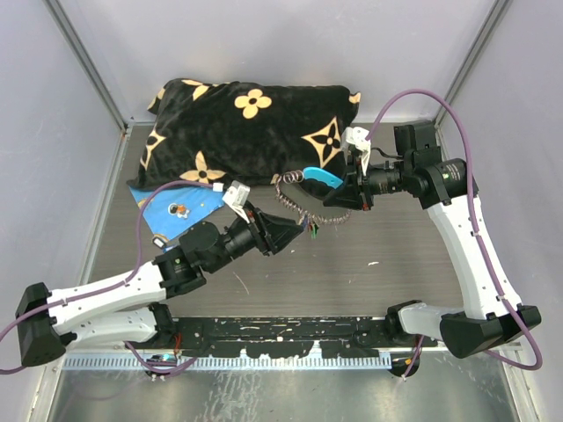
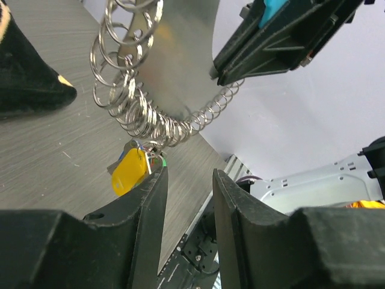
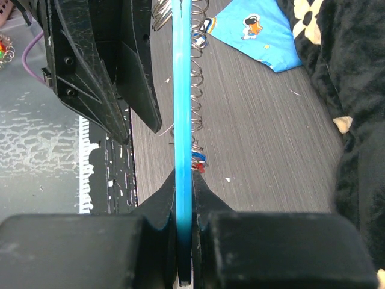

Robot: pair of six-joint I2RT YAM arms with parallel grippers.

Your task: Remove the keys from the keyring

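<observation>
My right gripper (image 1: 352, 195) is shut on a long light-blue flat strip (image 3: 183, 90), which shows in the top view as a blue piece (image 1: 321, 176). A coiled wire keyring (image 2: 141, 117) hangs looped from it, with keys at the bottom, including a yellow one (image 2: 129, 171) and a green one (image 1: 314, 229). My left gripper (image 1: 295, 229) is at the hanging keys; in the left wrist view its two fingers stand apart below and in front of the coil, with nothing visibly between them.
A black patterned cushion (image 1: 229, 132) lies along the back. A blue cloth (image 1: 163, 211) with a printed cartoon figure is at the left. The middle and right of the grey floor are mostly clear.
</observation>
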